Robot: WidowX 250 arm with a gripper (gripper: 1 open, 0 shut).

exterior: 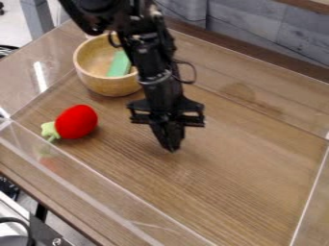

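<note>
The black robot arm reaches down from the top of the camera view to the gripper point(167, 123), low over the middle of the wooden table point(244, 173). Whether its fingers hold anything is hard to tell in this blurred view. Left of it lie a red tomato-like object point(77, 121) and, at that object's left end, a small pale green piece. Behind the arm at the upper left is a wooden bowl point(92, 69) with a green item point(119, 63) in it.
The right and front of the table are clear. A grey wall runs along the back right. The table's left edge shows at the lower left, with dark cables below.
</note>
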